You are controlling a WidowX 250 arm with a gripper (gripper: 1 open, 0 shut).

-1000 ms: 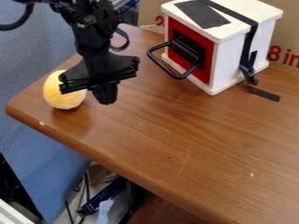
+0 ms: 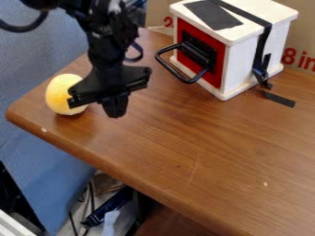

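Observation:
My black gripper (image 2: 116,103) hangs over the left part of the wooden table, pointing down; whether its fingers are open or shut cannot be made out. A pale yellow ball (image 2: 64,90) rests on the table just left of it, partly behind the gripper's body. To the right stands a white box (image 2: 239,78) with a red front (image 2: 207,41) and a black loop handle (image 2: 175,69), apart from the gripper.
The wooden table (image 2: 197,166) is otherwise clear in front and to the right. A cardboard box (image 2: 299,55) stands behind. Cables and bags lie below the table's left edge.
The gripper has shifted very slightly right and down. The ball and the box look unchanged.

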